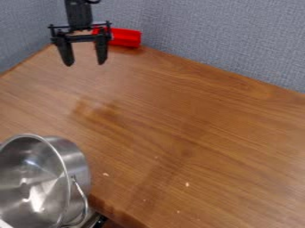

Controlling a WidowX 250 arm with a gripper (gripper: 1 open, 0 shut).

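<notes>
My black gripper [84, 55] hangs open near the back left of the wooden table, its two fingers apart with nothing visible between them. Just behind it and to its right, a red box lies against the back wall, partly hidden by the gripper. A steel pot [62, 160] with a wire handle lies tipped on its side at the front left.
The table [191, 116] is clear across the middle and right, apart from a few small pale specks. Grey fabric-covered walls [215, 36] border it at the back and left.
</notes>
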